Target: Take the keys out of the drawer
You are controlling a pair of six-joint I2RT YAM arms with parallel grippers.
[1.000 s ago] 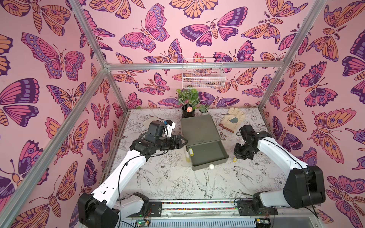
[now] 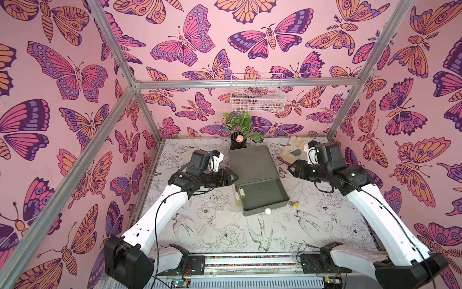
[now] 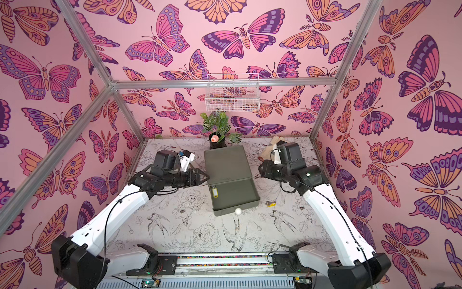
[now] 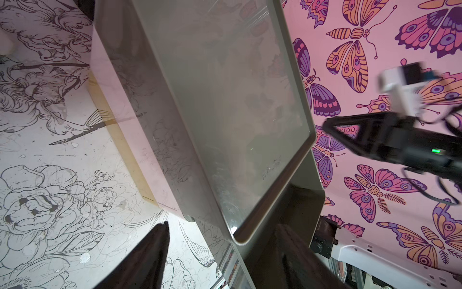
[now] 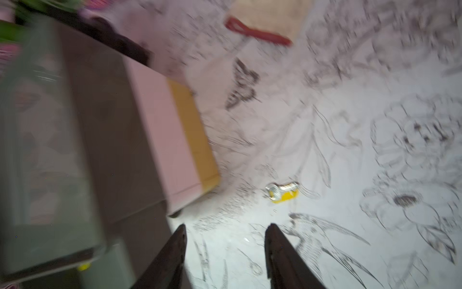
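Observation:
A grey-green drawer box (image 2: 262, 200) stands open in mid-table, its drawer pulled out to the front. A yellow-tagged item (image 2: 242, 192), likely keys, lies inside at the left. A second yellow-tagged key set (image 5: 284, 192) lies on the table right of the box. My left gripper (image 2: 230, 177) hangs over the box's left side, fingers apart, nothing seen between them. My right gripper is open and empty, raised right of the box; its view is blurred.
A potted plant (image 2: 243, 122) stands behind the box, gloves (image 2: 292, 151) at the back right, a white knob on the box's front. The front table is clear.
My right arm has risen and moved back, away from the yellow-tagged keys, which now show on the table. My left arm has moved slightly up and back.

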